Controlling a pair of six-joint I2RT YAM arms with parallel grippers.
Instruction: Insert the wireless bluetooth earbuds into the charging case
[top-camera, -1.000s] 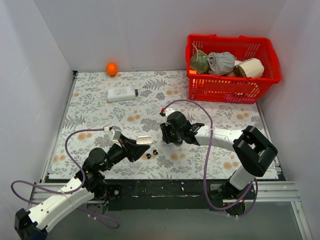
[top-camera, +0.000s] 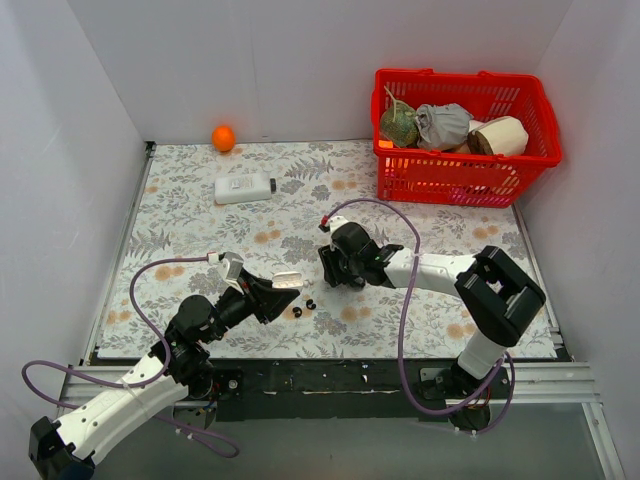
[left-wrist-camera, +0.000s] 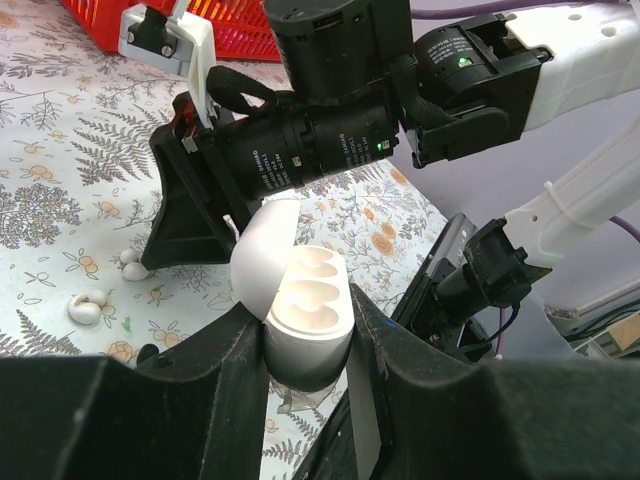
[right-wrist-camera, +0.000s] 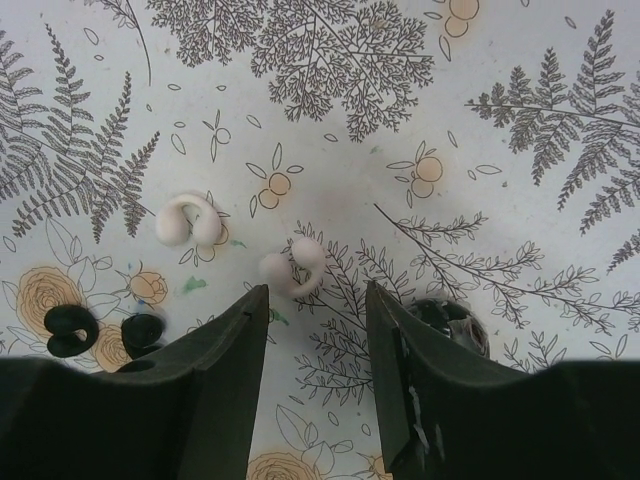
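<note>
The white charging case (left-wrist-camera: 312, 300) has its lid up and its hollows facing upward; my left gripper (top-camera: 272, 296) is shut on its lower end. One white C-shaped earbud (right-wrist-camera: 305, 254) lies on the patterned cloth, between and beyond the fingertips of my right gripper as seen in the right wrist view. These fingers stand apart with nothing gripped; contact with the cloth cannot be made out. A second white earbud (right-wrist-camera: 188, 219) lies off to the left there. In the left wrist view, the right gripper's dark fingers (left-wrist-camera: 185, 235) stand beside a white earbud (left-wrist-camera: 132, 266).
Two black earbuds (right-wrist-camera: 72, 330) lie near the white ones, and a dark glossy object (right-wrist-camera: 470, 325) sits partly behind the right finger. At the back are a white bottle (top-camera: 244, 189), an orange (top-camera: 223, 138) and a red basket (top-camera: 450, 185). The cloth's left part is clear.
The right arm's elbow has shifted slightly to the left, while its gripper has barely moved. My left arm and the case have stayed still.
</note>
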